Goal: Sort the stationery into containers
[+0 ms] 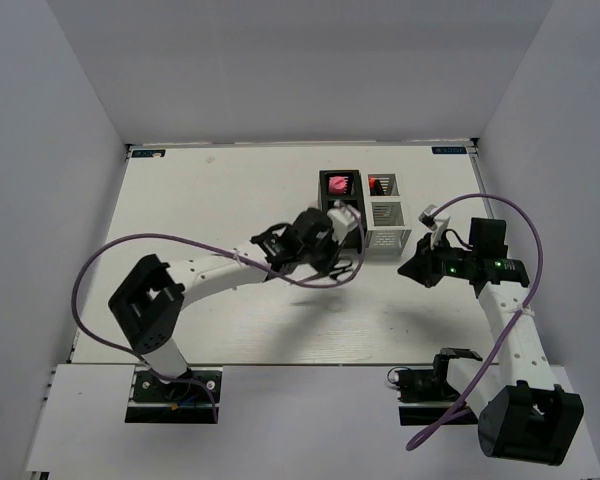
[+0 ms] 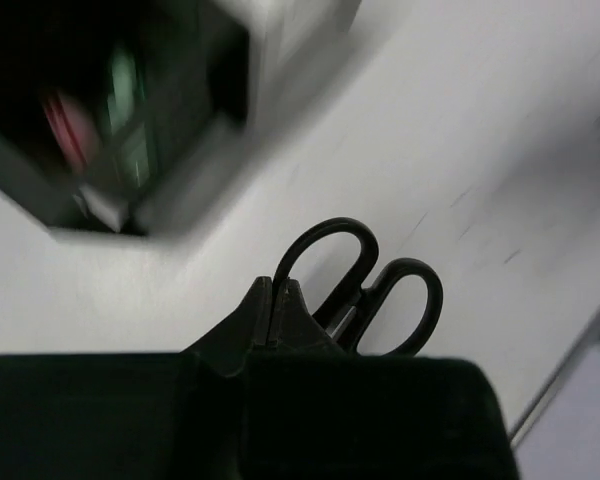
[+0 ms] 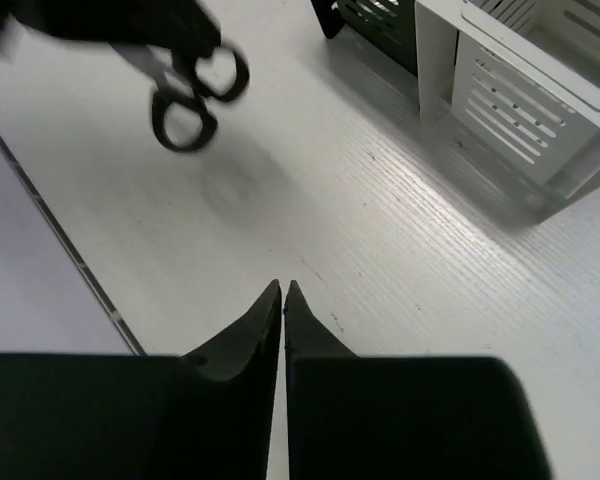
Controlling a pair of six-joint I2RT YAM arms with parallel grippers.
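Note:
Black-handled scissors (image 2: 352, 298) hang from my left gripper, which is shut on one handle loop. In the top view the scissors (image 1: 344, 270) are just in front of the black container (image 1: 322, 208); their blades are largely hidden by the gripper. The right wrist view shows the scissors (image 3: 208, 130) blurred and raised off the table, their shadow below them. My right gripper has its fingertips together with nothing between them, just in front of the white container. The white container (image 1: 390, 238) stands beside the black one.
A pink item (image 1: 338, 185) lies in the black container's back compartment. A red and black item (image 1: 377, 186) is in the white container's back part. The table (image 1: 190, 190) is clear on the left and in front.

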